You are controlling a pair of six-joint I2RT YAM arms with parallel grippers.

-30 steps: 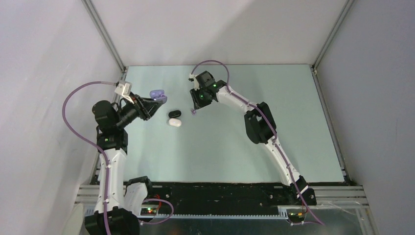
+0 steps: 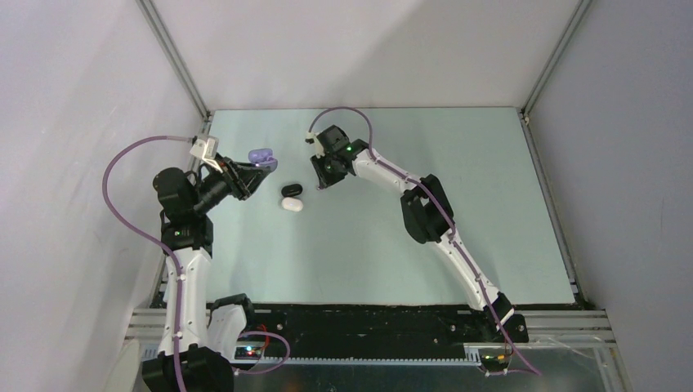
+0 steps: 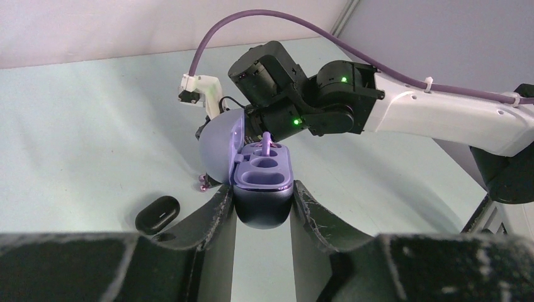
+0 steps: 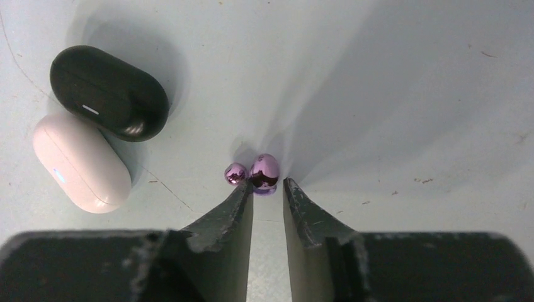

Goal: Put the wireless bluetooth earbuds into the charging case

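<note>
The purple charging case (image 3: 262,211) hangs above the table with its lid swung up, and my left gripper is shut on its sides. Empty recesses show in its near part; from the far part rises a curved purple piece, apparently an earbud. On the table lies a shiny purple earbud (image 4: 264,170), made of a larger bean and a small ball. My right gripper is pointed down at it, fingers parted by a narrow gap. The bean lies at this gap, the ball just outside the left fingertip (image 4: 245,189). Contact cannot be told.
A black case (image 2: 292,189) and a white case (image 2: 292,204), both closed, lie close together left of the right gripper. The table (image 2: 392,253) is clear to the front and right.
My right gripper has moved slightly left and toward the front, over the earbud, which is now mostly hidden in the top view. The left arm and the purple case have stayed still.
</note>
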